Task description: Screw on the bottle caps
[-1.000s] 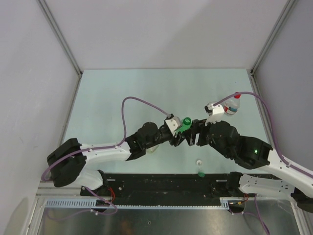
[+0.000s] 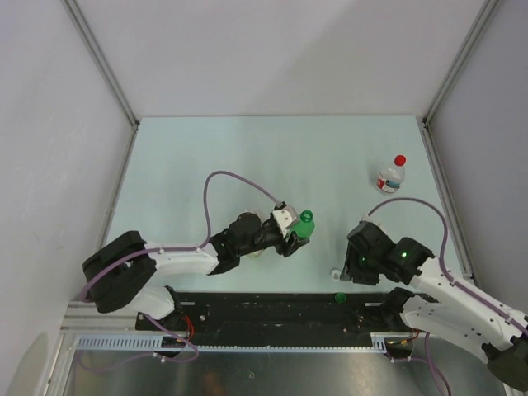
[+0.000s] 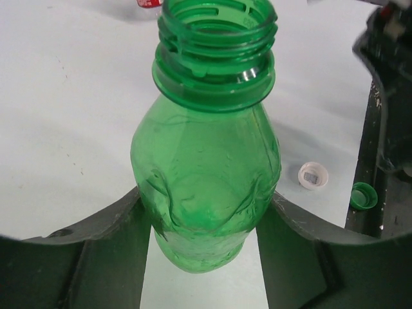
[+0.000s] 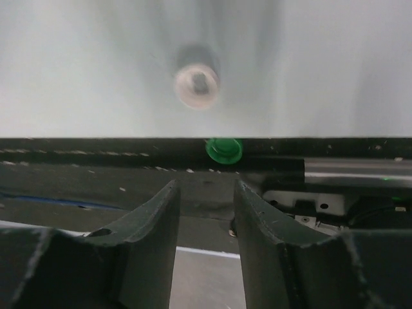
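Note:
My left gripper [image 2: 293, 235] is shut on an upright green bottle [image 3: 205, 167], its open threaded neck showing in the left wrist view. My right gripper hangs part open above the front edge, nothing seen between its fingers. Below it in the right wrist view are a white cap [image 4: 196, 87] on the table and a green cap [image 4: 224, 151] on the dark strip just beyond the edge. A capped bottle [image 2: 391, 175] with a red top stands at the back right.
The back and left of the table [image 2: 190, 157] are otherwise clear. A pale object, partly hidden, lies behind my left gripper. The dark strip [image 2: 264, 322] runs along the front edge.
My right gripper has moved away from the green bottle, toward the front edge over the caps. The left gripper, with the bottle, has shifted slightly left and down in the top view.

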